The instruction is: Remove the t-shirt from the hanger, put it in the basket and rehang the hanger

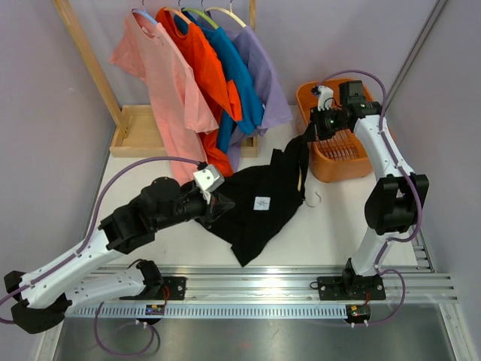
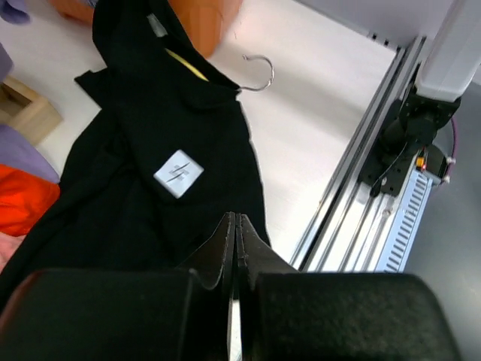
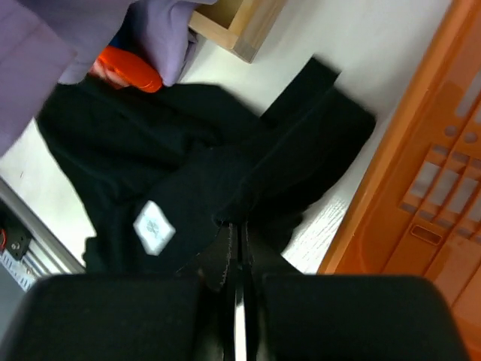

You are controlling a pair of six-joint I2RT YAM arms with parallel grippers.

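Observation:
The black t-shirt is stretched across the table, its right end raised by my right gripper, which is shut on the cloth; the right wrist view shows black fabric running to the closed fingertips. A yellow hanger is still partly inside the shirt. Its bare metal hook sticks out beyond the cloth, near the basket side. My left gripper is shut with nothing between its fingers, over the lower left part of the shirt and well apart from the hook. A white square label lies face up on the shirt.
An orange basket stands at the back right, close by my right gripper. Pink, orange, blue and purple shirts hang from a wooden rack at the back left. The table's right front is clear.

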